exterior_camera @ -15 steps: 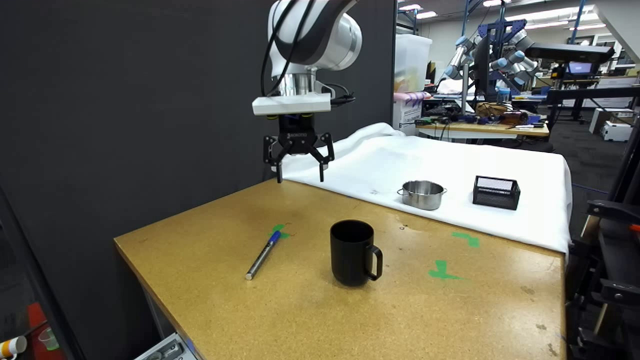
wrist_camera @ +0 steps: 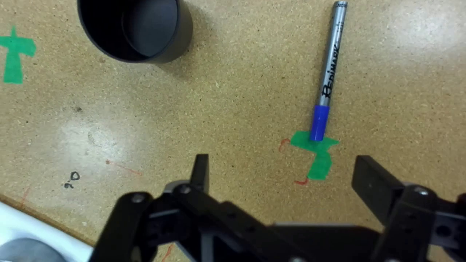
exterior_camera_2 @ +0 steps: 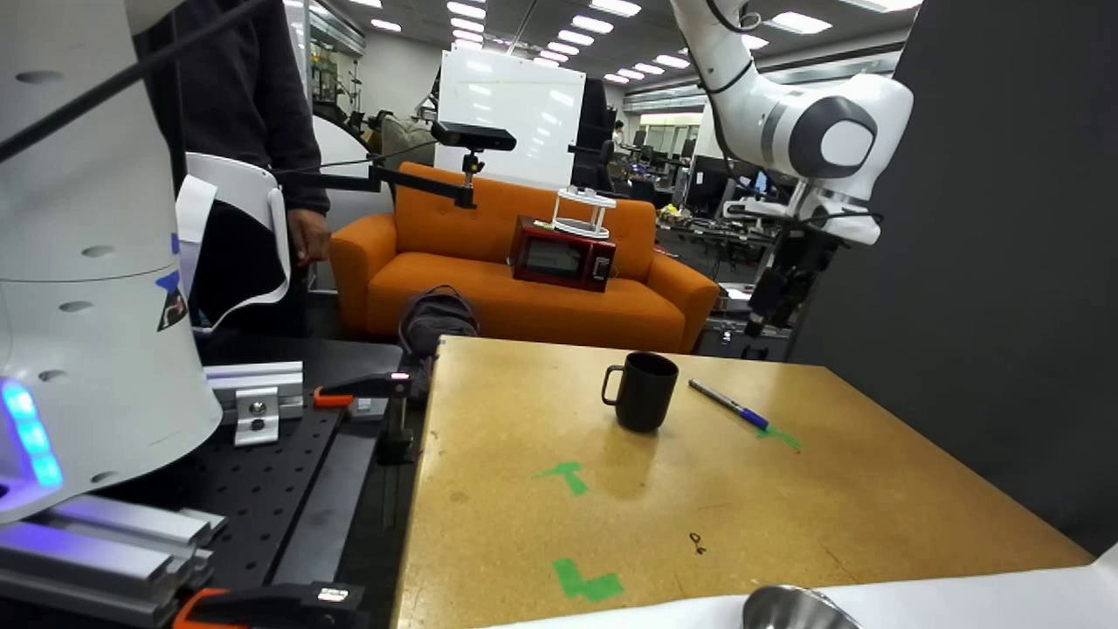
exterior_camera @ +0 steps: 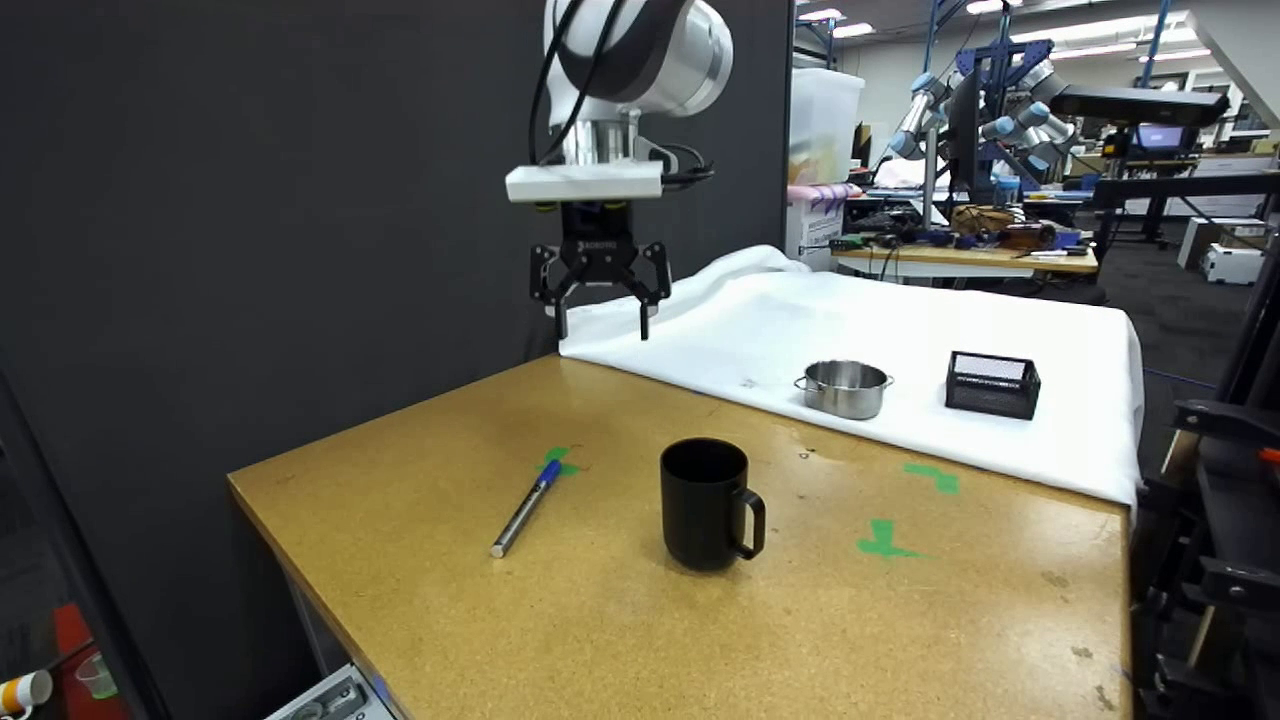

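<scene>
My gripper (exterior_camera: 602, 332) hangs high above the far part of the wooden table, open, its two fingers spread wide with nothing between them. In the wrist view, the gripper shows bare tabletop through its gap. A silver marker with a blue cap (wrist_camera: 330, 70) lies flat, the cap end resting on green tape. The marker (exterior_camera: 525, 510) is left of a black mug (exterior_camera: 702, 504), which stands upright with its handle to the right in exterior view 1. Only part of the mug (wrist_camera: 174, 43) shows at the top of the wrist view.
On a white cloth (exterior_camera: 756, 330) stand a steel pot (exterior_camera: 845, 391) and a black mesh basket (exterior_camera: 992, 386). A dark wall (exterior_camera: 300, 240) rises along the table's far left side. Open tabletop surrounds the marker and mug.
Over the last second my gripper has risen slightly, staying open. The marker, mug, pot and basket stand where they were.
</scene>
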